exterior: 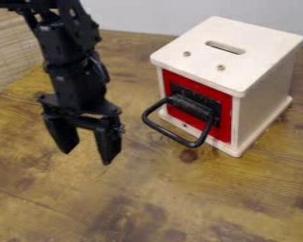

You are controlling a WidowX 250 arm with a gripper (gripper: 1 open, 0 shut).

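My black gripper (86,140) hangs above the wooden table at the left, its fingers open with nothing between them. To its right stands a cream wooden box (256,99) with a slot and two screws on top. Its front has a red panel (180,85) carrying a black mechanism with a black loop handle (173,134) that sticks out toward the front left, apart from my gripper.
The wooden table (141,198) is clear in front and to the right. A woven mat (8,61) lies at the far left edge, and a pale wall runs along the back.
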